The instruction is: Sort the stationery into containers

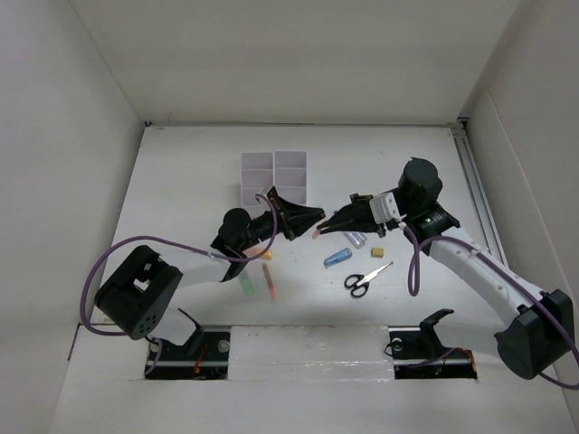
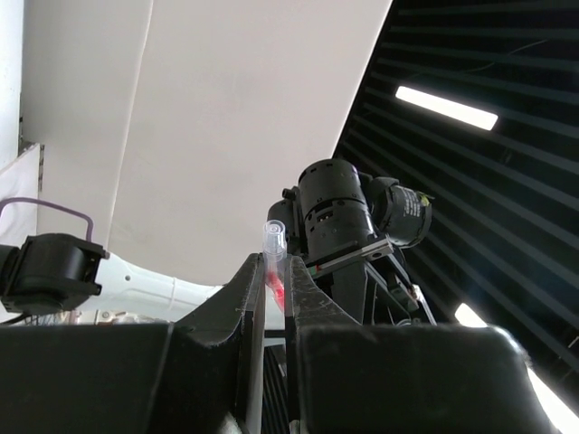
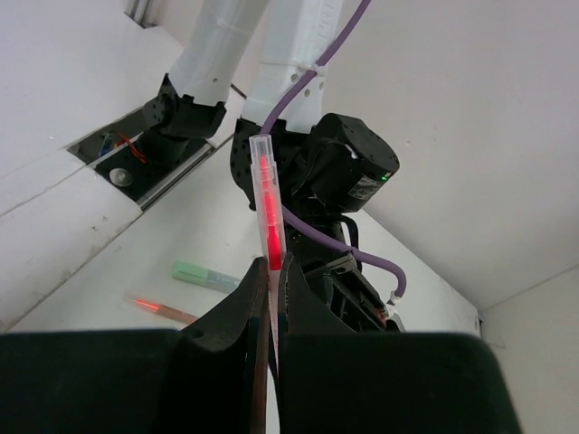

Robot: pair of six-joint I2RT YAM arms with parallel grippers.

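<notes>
Near the middle of the table, my two grippers hang close together in the top view. My left gripper is shut on a slim clear piece [image 2: 274,237] with the red of the right gripper's pen showing behind it, its end sticking up past the fingertips. My right gripper is shut on a longer clear, red-cored pen [image 3: 266,190], which stands upright between its fingers. Whether the two pieces belong to one pen, I cannot tell. On the table lie a red-orange marker [image 1: 270,282], a green marker [image 1: 247,285], scissors [image 1: 366,279] and a blue item [image 1: 338,258]. The pale compartmented containers [image 1: 290,160] stand behind the left gripper.
A small yellowish block [image 1: 377,253] and a clear item [image 1: 355,240] lie beneath and beside the right arm. An orange object [image 1: 265,254] is partly covered by the left arm. The table's back right is bare.
</notes>
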